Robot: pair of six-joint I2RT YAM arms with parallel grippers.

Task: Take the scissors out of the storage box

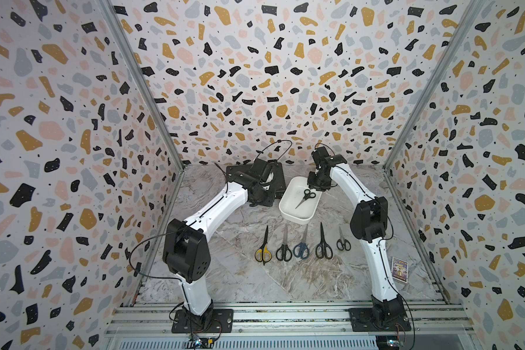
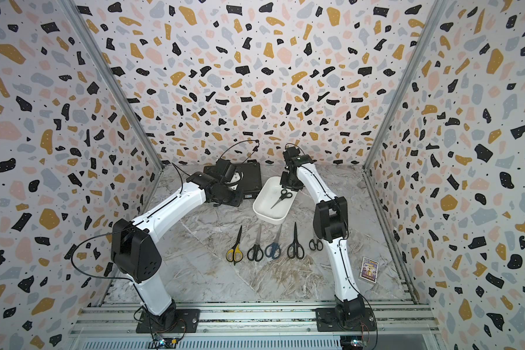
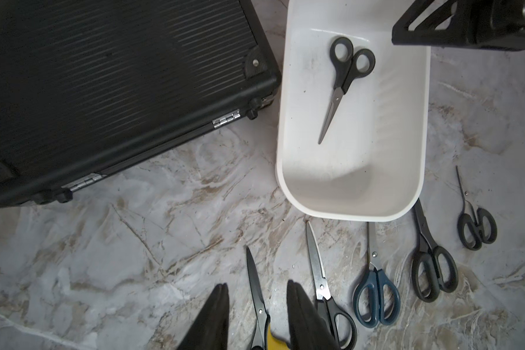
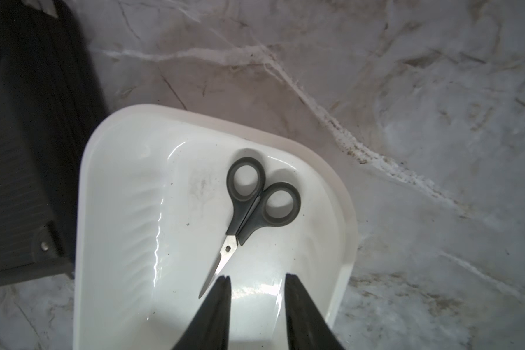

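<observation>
Inside the white storage box (image 3: 355, 175) lies one small pair of scissors with black handles (image 4: 239, 215), blades toward the box's front. My right gripper is open above the box, with the scissors lying apart from its fingers. To the left of the box, above the table, my left gripper is open and empty. On the marble in front of the box lie a yellow-and-black pair (image 1: 263, 252), a black-handled pair (image 1: 284, 252), a blue pair (image 3: 377, 297), a larger black pair (image 3: 434, 265) and a small black pair (image 3: 476, 224).
A black ridged case (image 3: 122, 75) stands close to the left of the box. A small picture card (image 1: 399, 270) lies at the right side of the table. Bare marble (image 3: 128, 280) stretches in front of the case.
</observation>
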